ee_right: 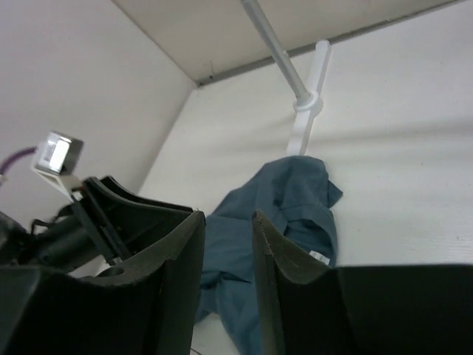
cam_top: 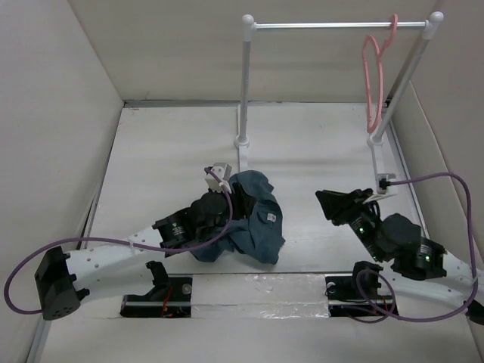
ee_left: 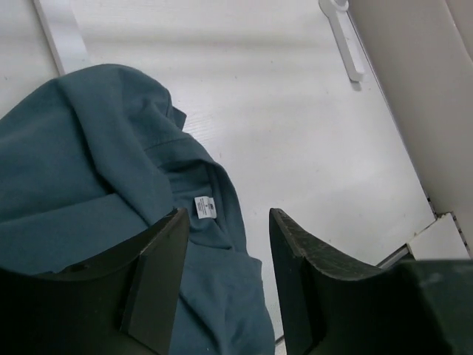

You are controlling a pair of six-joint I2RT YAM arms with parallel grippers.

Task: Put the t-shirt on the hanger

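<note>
A dark teal T-shirt (cam_top: 261, 231) lies crumpled on the white floor at the centre, with a small white label (ee_left: 205, 207). My left gripper (cam_top: 237, 203) hangs over it, open, the shirt visible between its fingers in the left wrist view. My right gripper (cam_top: 328, 204) is off to the shirt's right in the top view; its fingers (ee_right: 170, 274) stand partly apart, with the shirt beyond them. A pink hanger (cam_top: 370, 91) hangs from the rail (cam_top: 325, 26) of the white rack at the back right.
The rack's left post (cam_top: 244, 91) rises behind the shirt, the right post (cam_top: 401, 79) beside the hanger. Walls close in both sides. The floor (cam_top: 166, 144) is bare at back left and between shirt and right post.
</note>
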